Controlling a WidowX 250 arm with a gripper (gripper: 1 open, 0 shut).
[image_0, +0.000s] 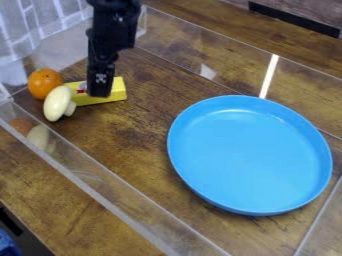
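My black gripper reaches down from the top of the view onto the yellow box, its fingers over the box's left and middle part. Whether they touch it is not clear; the fingers appear apart. A white egg-shaped object lies left of the box, in front of an orange fruit.
A large blue plate fills the right side of the wooden table. Clear plastic walls edge the left. The middle and back right of the table are otherwise clear.
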